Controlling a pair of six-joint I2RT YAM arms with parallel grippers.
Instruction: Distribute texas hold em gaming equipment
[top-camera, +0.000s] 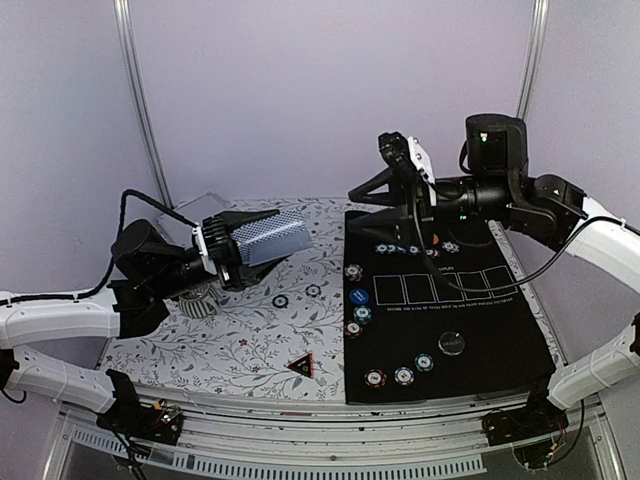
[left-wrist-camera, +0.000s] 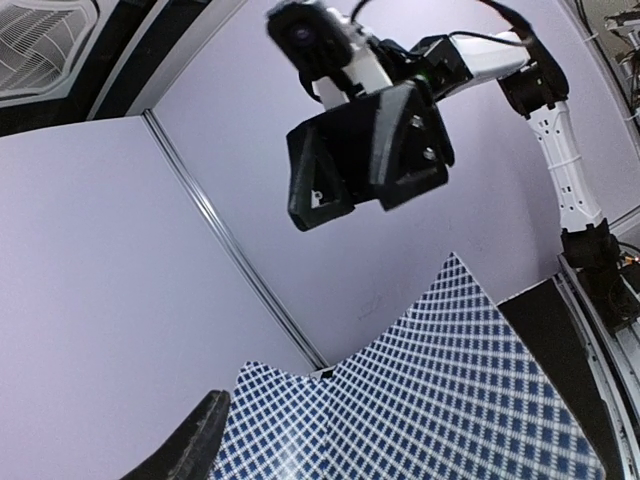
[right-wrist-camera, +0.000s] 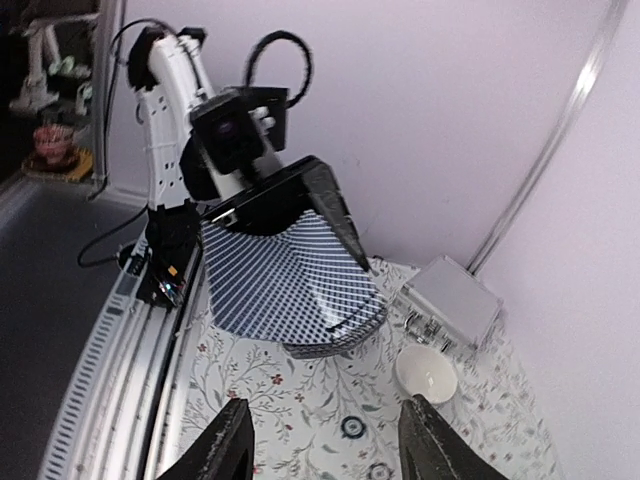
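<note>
My left gripper (top-camera: 255, 245) is shut on a blue checked deck of cards (top-camera: 268, 236), held up left of the mat; its patterned backs fill the lower left wrist view (left-wrist-camera: 420, 390). My right gripper (top-camera: 360, 210) is open above the mat's back left, apart from the cards, fingers empty in the right wrist view (right-wrist-camera: 325, 445). The black mat (top-camera: 500, 350) has printed card boxes, chips (top-camera: 375, 378) along its sides and a dealer disc (top-camera: 451, 343).
On the patterned table (top-camera: 220, 360) lie two loose dark chips (top-camera: 280, 301) and a triangular marker (top-camera: 302, 365). A white cup (right-wrist-camera: 427, 372) and a grey box (right-wrist-camera: 450, 300) stand behind the left arm.
</note>
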